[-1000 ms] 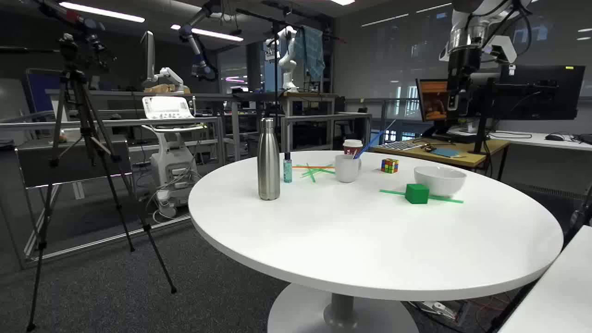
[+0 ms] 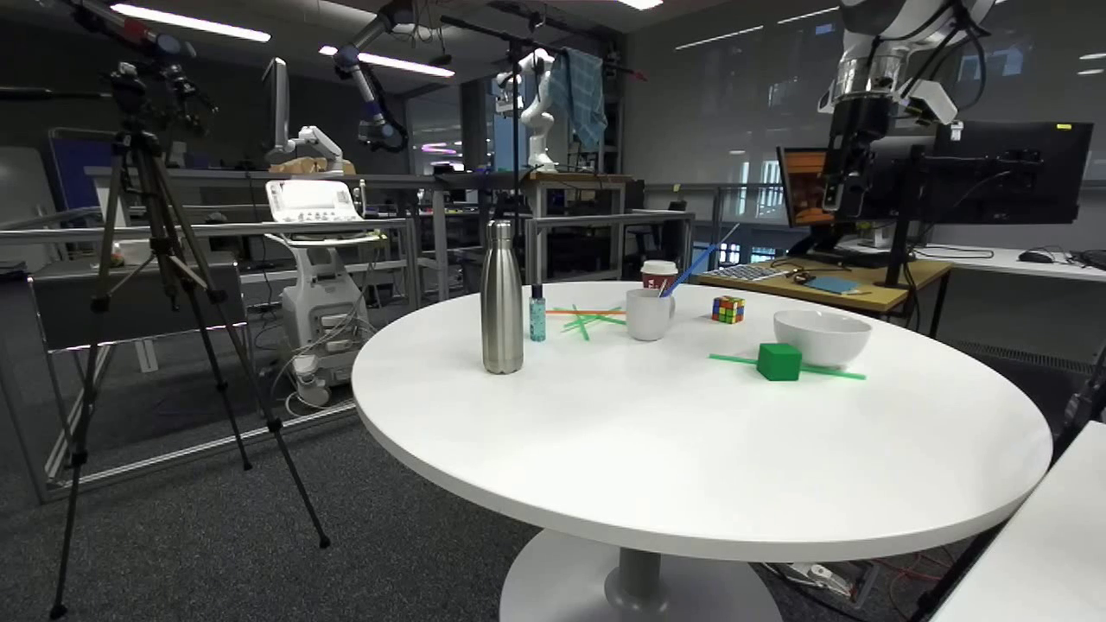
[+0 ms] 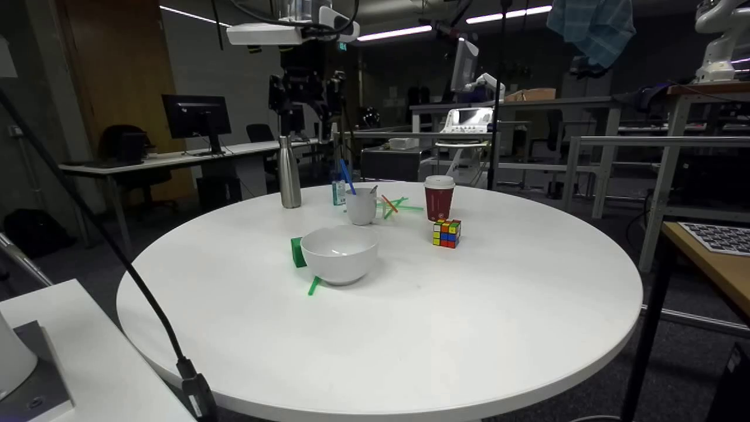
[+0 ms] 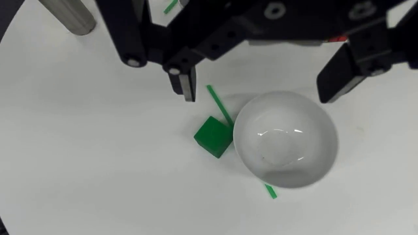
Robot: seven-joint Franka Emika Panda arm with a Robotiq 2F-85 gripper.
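Observation:
My gripper is open and empty, high above the table; in exterior view 2 its two fingers [image 3: 279,95] are spread wide apart. Below it in the wrist view lies an empty white bowl [image 4: 288,139]. A green cube [image 4: 213,136] stands right beside the bowl's rim. One green straw [image 4: 219,105] passes between the cube and bowl, its other end showing past the bowl. Behind them in exterior view 1 stands a white mug [image 2: 647,316] with a blue straw [image 2: 689,269] leaning in it. Loose green straws [image 2: 586,323] and an orange one lie left of the mug.
A tall steel bottle [image 2: 502,301] and a small teal bottle [image 2: 537,314] stand on the left in exterior view 1. A red paper cup [image 3: 439,198] and a puzzle cube [image 3: 447,233] are near the mug. The front of the round table [image 2: 664,456] is clear.
The arm and gripper have shifted slightly to the left in exterior view 1. Objects on the table have stayed where they were.

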